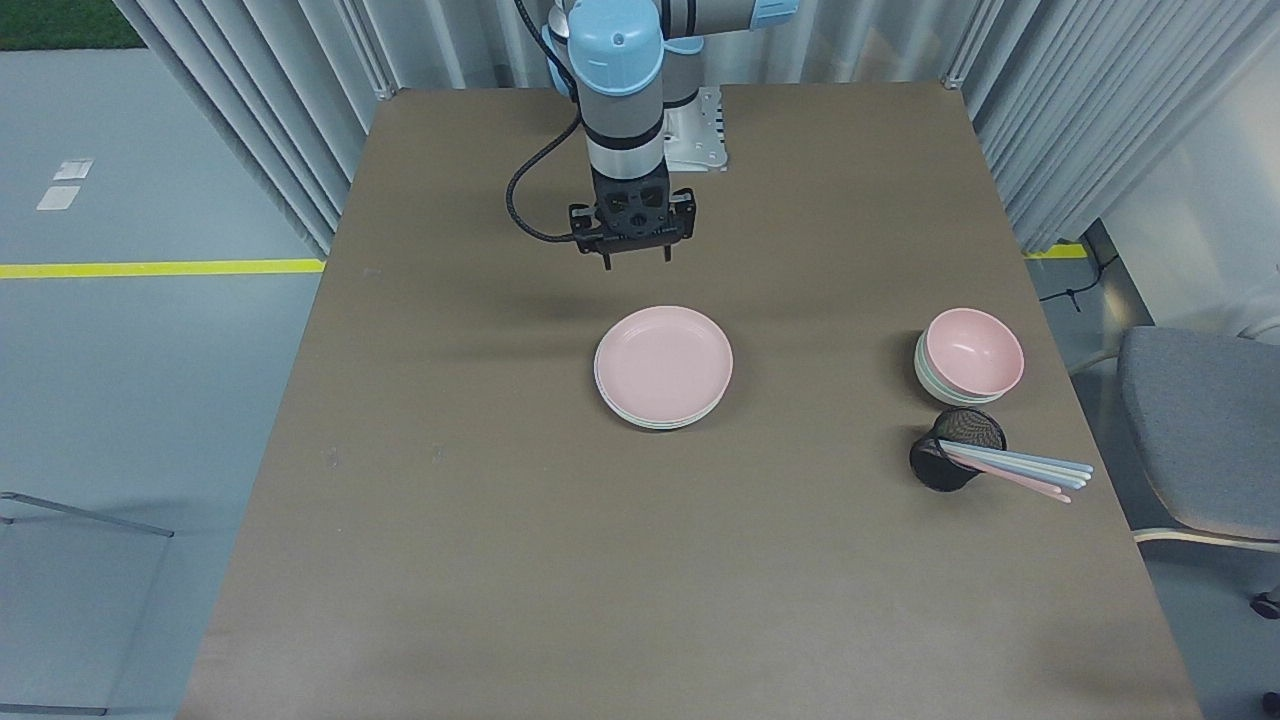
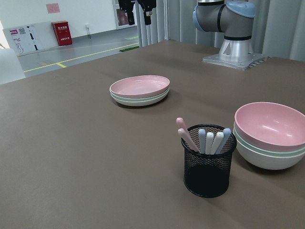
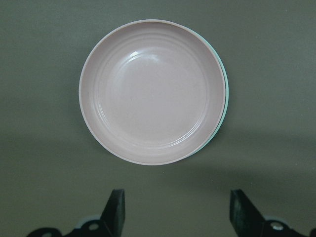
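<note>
My black gripper (image 1: 637, 259) hangs in the air over the table, behind a stack of plates (image 1: 663, 366) with a pink one on top. In the wrist view the gripper is open with nothing between its fingers, and the plates (image 3: 152, 92) lie just beyond the fingertips. A stack of bowls (image 1: 969, 353), pink on top, stands at the right, also seen in the left view (image 2: 269, 124). In front of the bowls is a black mesh cup (image 2: 207, 171) holding pink, blue and white utensils.
The brown table (image 1: 504, 540) is clear on its left side and near part. A grey chair (image 1: 1206, 426) stands beyond the right edge, and curtains hang behind the arm.
</note>
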